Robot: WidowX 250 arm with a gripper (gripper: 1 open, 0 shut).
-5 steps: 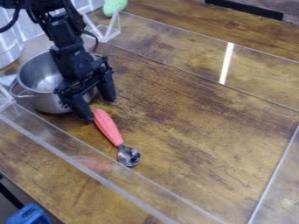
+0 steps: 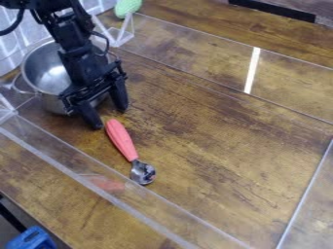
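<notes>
My black gripper (image 2: 104,109) hangs low over the left side of the table, in front of a steel pot (image 2: 45,68), its two fingers apart. The pot is partly hidden behind it. Just right of and below the fingertips lies a utensil with a red handle (image 2: 121,138) and a metal head (image 2: 142,173), pointing toward the front. I see nothing held between the fingers.
Clear acrylic edges border the wooden table (image 2: 221,136) along the front left, back and right. A white wire rack stands at the back left, with a green object (image 2: 128,7) behind. A blue object (image 2: 31,241) sits at the bottom left corner. The middle and right are clear.
The gripper has shifted slightly up and left, away from the red handle, which shows a little more fully. The utensil lies in the same place.
</notes>
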